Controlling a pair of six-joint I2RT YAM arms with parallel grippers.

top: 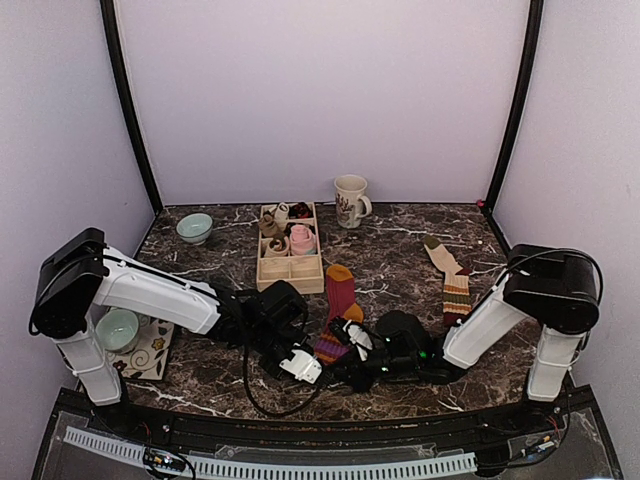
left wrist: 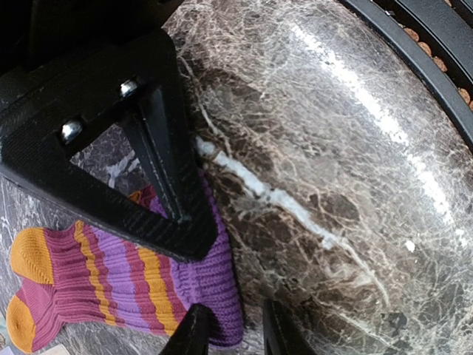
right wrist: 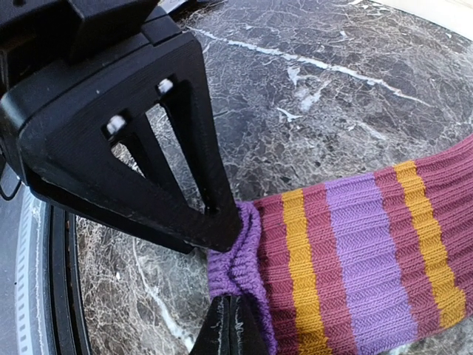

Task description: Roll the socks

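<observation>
The striped maroon, mustard and purple sock pair (top: 340, 295) (left wrist: 100, 274) (right wrist: 355, 259) lies flat at the front centre, toes pointing away. Both grippers meet at its purple cuff, which is puckered in the right wrist view. My left gripper has its fingertips parted at the cuff; whether the cuff is held between them is unclear. My right gripper is shut at the cuff, its fingers together with the puckered cloth pinched between them. A second pair of cream and striped socks (top: 452, 285) lies at the right.
A wooden divider box (top: 290, 278) with rolled socks stands behind, beside a mug (top: 350, 200). Bowls (top: 195, 225) are at the back left and front left, the latter by a floral mat (top: 150, 360). The back right table is fairly clear.
</observation>
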